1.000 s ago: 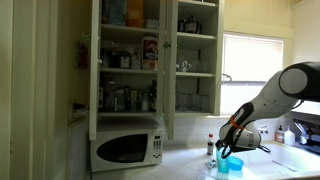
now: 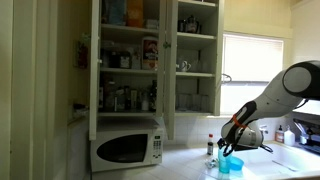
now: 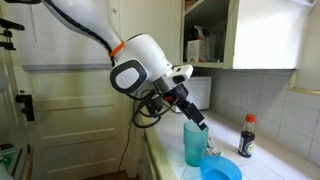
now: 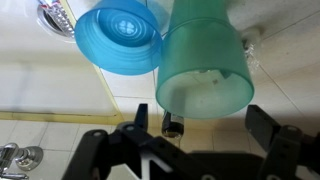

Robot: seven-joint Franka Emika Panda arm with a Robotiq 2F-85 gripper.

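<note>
A translucent teal cup (image 3: pixel 195 146) stands upright on the counter, its open rim towards the camera in the wrist view. My gripper is open, with its dark fingers (image 4: pixel 265 127) wide apart near either side of the cup's rim. No contact between fingers and cup shows in the wrist view. From exterior view 2, the gripper appears right above the cup. Close beside the cup is a round blue bowl (image 4: pixel 118 36), empty inside as far as the wrist view shows.
A dark bottle with a red cap (image 3: pixel 247 137) stands behind the cup, near the tiled wall. The white microwave (image 2: pixel 126 147) sits farther along the counter, below open shelves (image 2: pixel 133 75). A faucet (image 4: pixel 22 158) shows at the wrist view's lower left edge.
Over the last second the gripper has shifted only very slightly near the cup. The bowl, bottle and microwave stay in place.
</note>
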